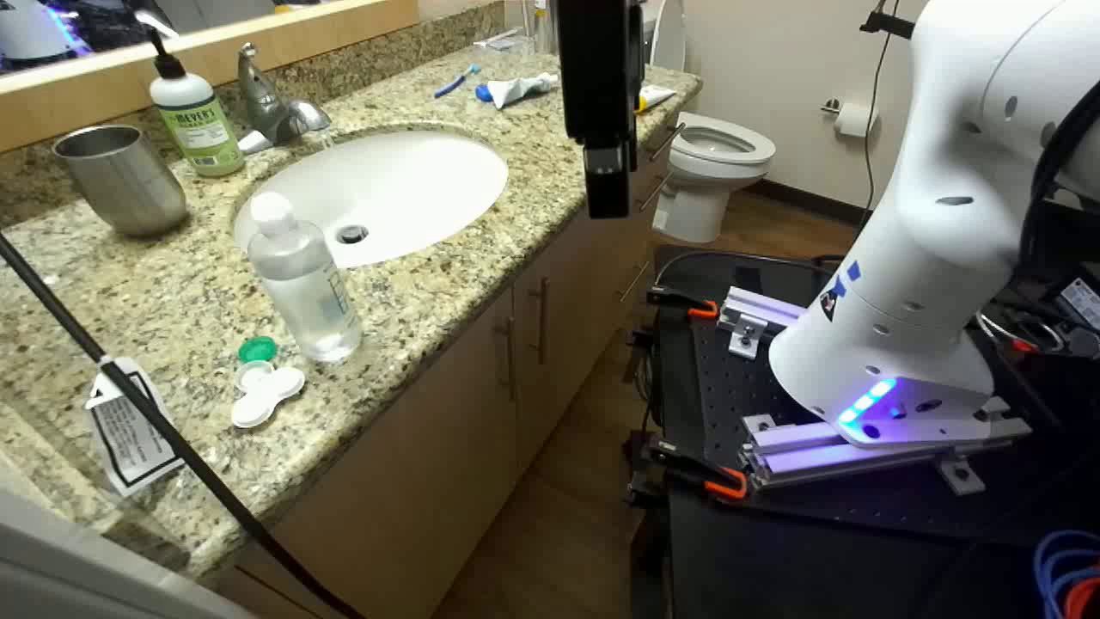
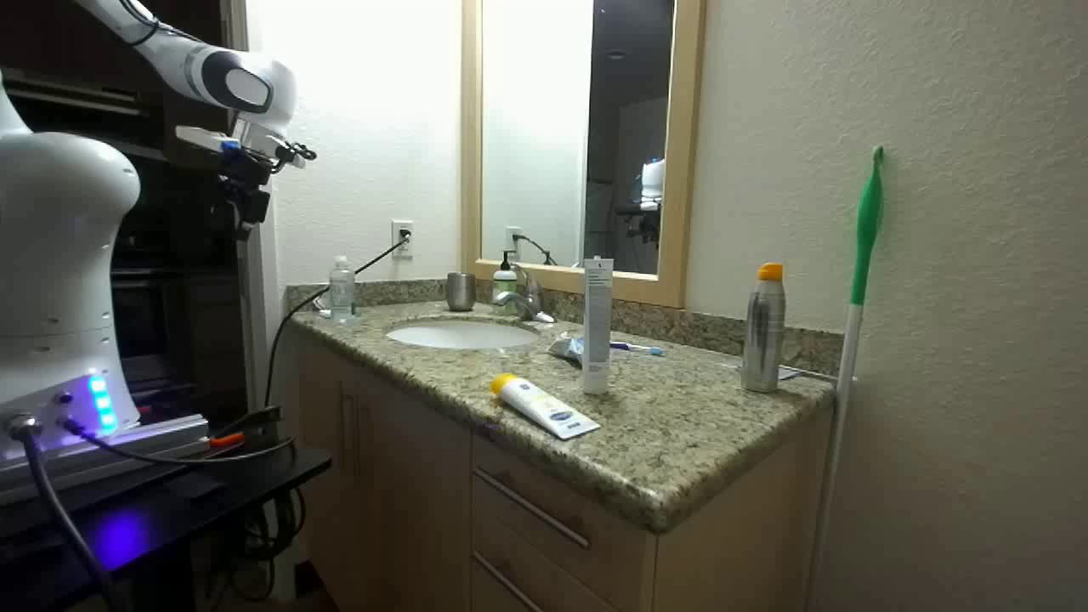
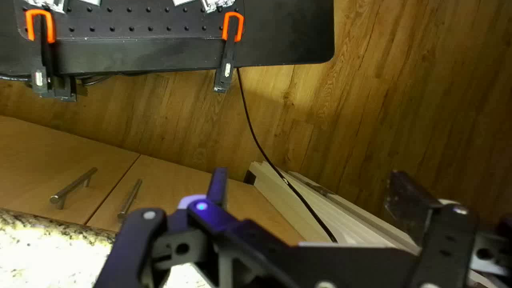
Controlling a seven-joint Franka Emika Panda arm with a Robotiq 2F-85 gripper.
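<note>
In the wrist view my gripper is open, its two dark fingers wide apart with floor, a wooden cabinet front, door frame and a black cable behind the gap. Exterior view 2 shows it hanging in the air left of the counter, above its height. A clear bottle with a white cap (image 1: 301, 278) stands upright near the counter's front edge. Beside it lie a white lens case (image 1: 266, 396) and its green cap (image 1: 257, 350). A steel cup (image 1: 124, 180) and a soap pump bottle (image 1: 198, 119) stand behind the sink (image 1: 412, 191). My gripper touches none of these.
A yellow-capped tube (image 2: 546, 406), an upright white tube (image 2: 597, 326) and an orange-capped spray can (image 2: 762, 331) occupy the counter's other end. The black cable (image 1: 144, 402) crosses in front of the counter. A black table (image 3: 288, 33) with orange clamps borders the floor gap.
</note>
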